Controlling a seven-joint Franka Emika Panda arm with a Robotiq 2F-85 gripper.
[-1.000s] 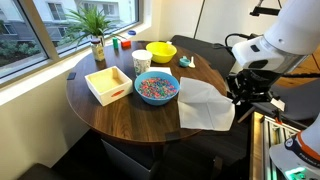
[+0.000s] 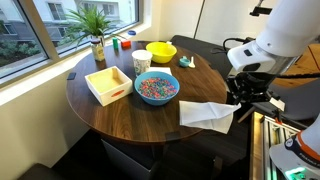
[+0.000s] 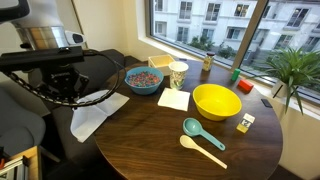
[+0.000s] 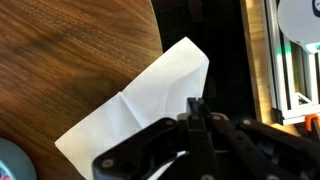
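Observation:
A white sheet (image 2: 207,115), which looks like paper or thin cloth, extends past the front right edge of the table. My gripper (image 2: 235,100) is beyond that edge, with one side of the sheet rising to its fingertips. From the wrist, the creased sheet (image 4: 140,105) runs under the dark gripper, which looks shut on its edge; the exact pinch is hidden. The other exterior view has the sheet (image 3: 98,118) slanting beside the gripper (image 3: 76,100), partly over the table.
A blue bowl of small colourful pieces (image 2: 156,88) stands near the sheet. Farther off are a cream box (image 2: 108,85), a patterned cup (image 2: 142,62), a yellow bowl (image 3: 217,102), a teal spoon (image 3: 203,132) and a pale spoon (image 3: 203,149). The near-left tabletop is clear.
The sheet's far part has come down and towards the front, away from the blue bowl, and looks more folded. My gripper has shifted only slightly.

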